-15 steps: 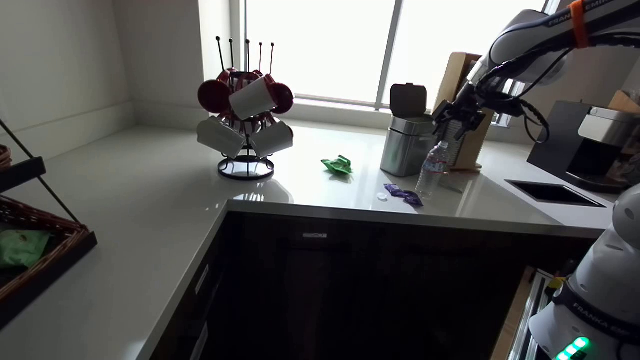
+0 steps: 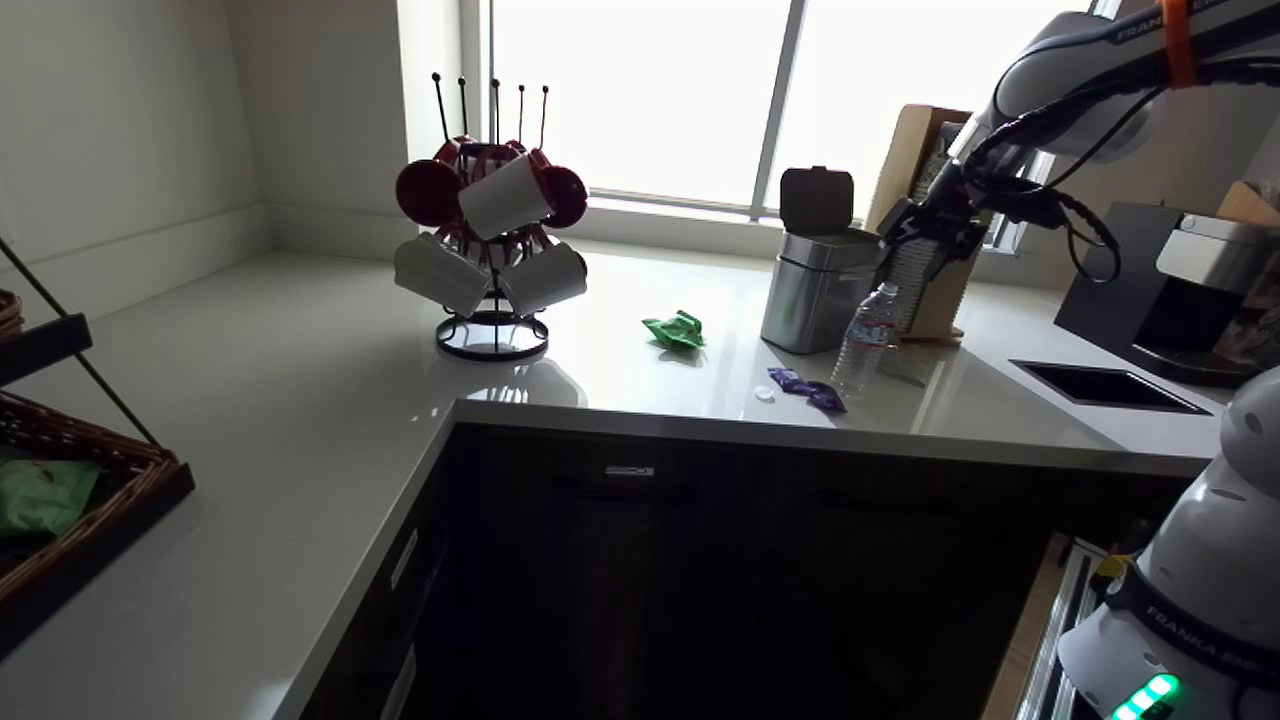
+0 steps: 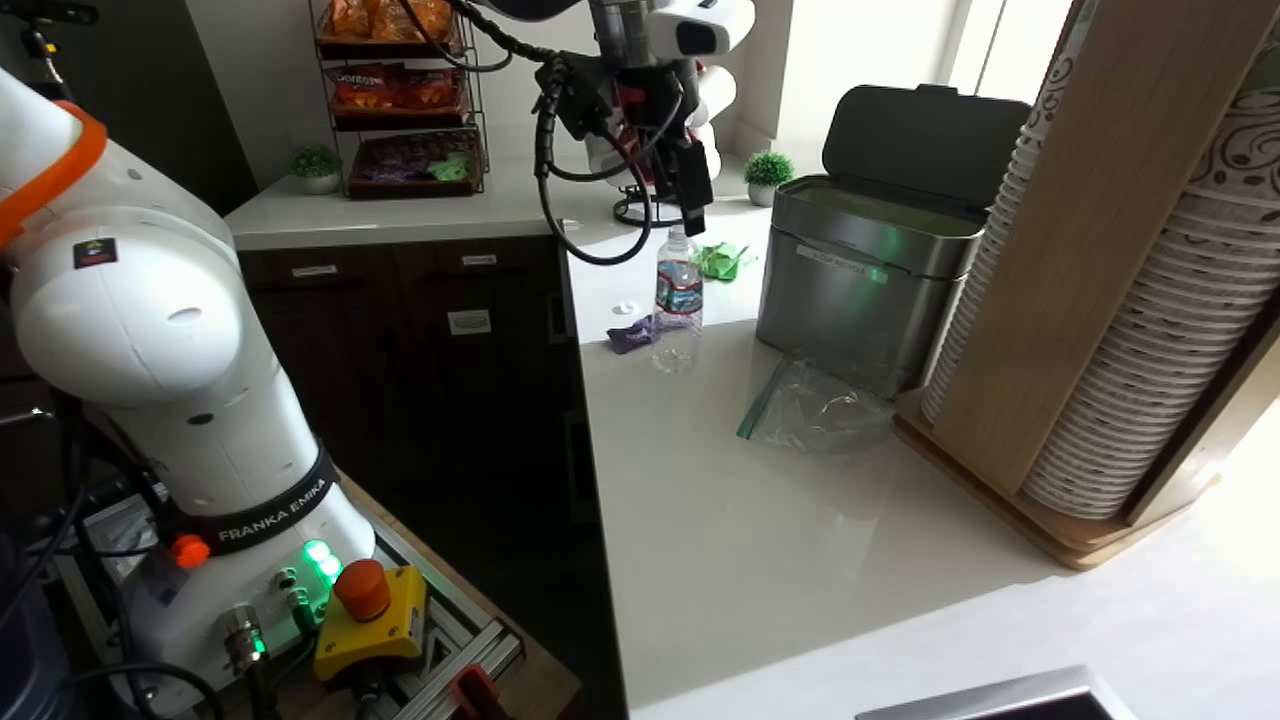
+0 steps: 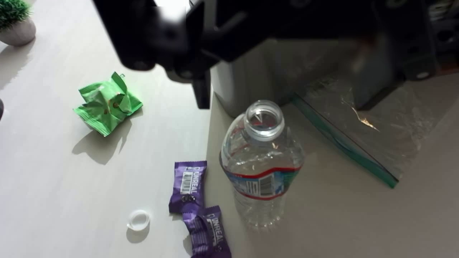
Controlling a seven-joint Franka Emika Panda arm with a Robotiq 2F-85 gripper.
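Note:
My gripper is open above the counter, and nothing is between its fingers. Below it in the wrist view, a clear, uncapped water bottle [image 4: 262, 189] stands upright, its mouth within the gap between the fingertips as seen from above. Exterior view 1 shows the gripper [image 2: 908, 258] a little above the bottle [image 2: 866, 342], apart from it. Purple wrappers [image 4: 189, 189] lie left of the bottle, near a white cap [image 4: 138, 220]. Farther off is a crumpled green packet [image 4: 107, 103]. A clear zip bag [image 3: 828, 408] lies flat in front of the lidded bin.
The steel bin [image 3: 828, 282], lid raised, stands close behind the bottle. Beside it is a wooden cup holder [image 3: 1032, 240] with stacked paper cups. A mug rack [image 2: 492, 336] stands farther left. Counter [image 2: 324, 348] left of the rack is clear except for a tiered basket stand of snacks at the far left.
In exterior view 1 the arm has shifted slightly to the right, while the gripper stays near the same place above the bottle. The objects on the counter have not moved.

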